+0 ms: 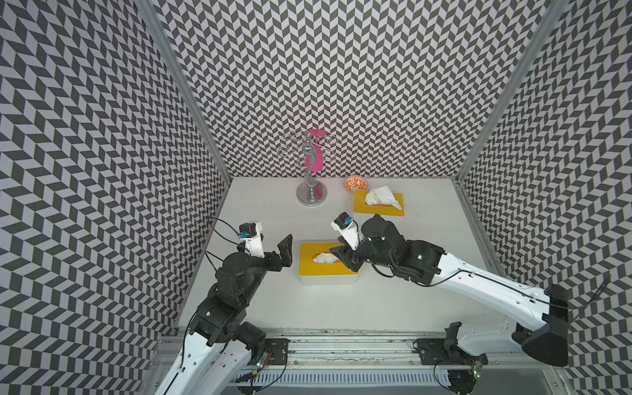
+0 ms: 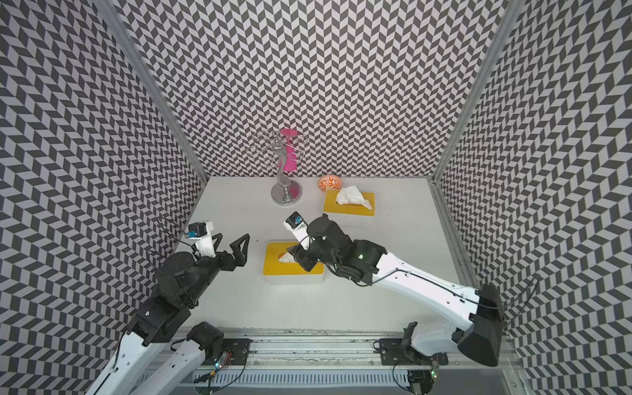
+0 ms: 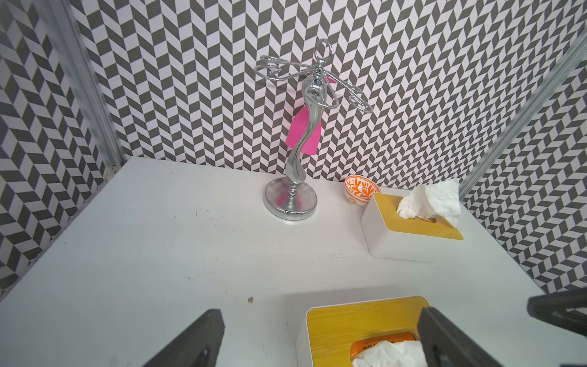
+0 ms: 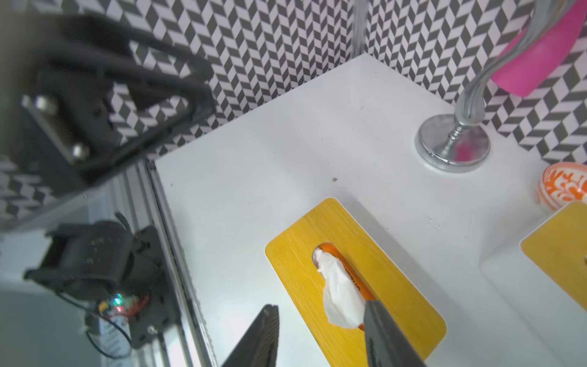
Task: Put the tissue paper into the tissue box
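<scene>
A tissue box (image 1: 309,270) with a yellow top stands at the front centre, white tissue (image 4: 342,293) lying in its orange slot. A second yellow-topped box (image 3: 415,235) at the back right has a larger crumpled tissue (image 3: 431,202) on top. My left gripper (image 1: 279,253) is open, empty, left of the front box. My right gripper hangs over the front box, its fingers apart; nothing visible is held.
A chrome stand (image 1: 310,194) with a pink piece stands at the back centre, beside an orange-patterned bowl (image 1: 355,183). The table's left and right sides are otherwise clear.
</scene>
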